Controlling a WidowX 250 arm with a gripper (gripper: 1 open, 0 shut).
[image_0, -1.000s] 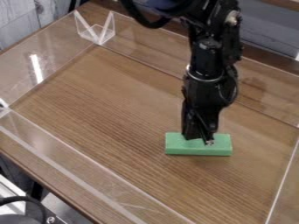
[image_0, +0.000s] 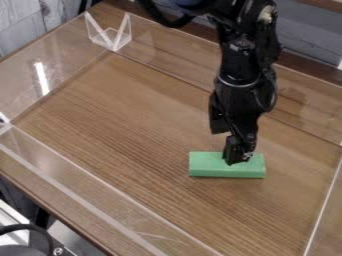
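A green rectangular block (image_0: 214, 168) lies on the wooden table, right of centre. My black gripper (image_0: 238, 150) hangs from the arm at the top, its fingertips just above and over the back of the block's right half. It is open; whether the fingertips touch the block I cannot tell.
The wooden table (image_0: 120, 130) is mostly bare, with wide free room left of the block. A clear plastic holder (image_0: 110, 32) stands at the back left. Clear strips run along the table's edges, and cables show at the lower left.
The arm and gripper have shifted slightly, with the fingers' pose changed over the block. The green block looks to be in the same place.
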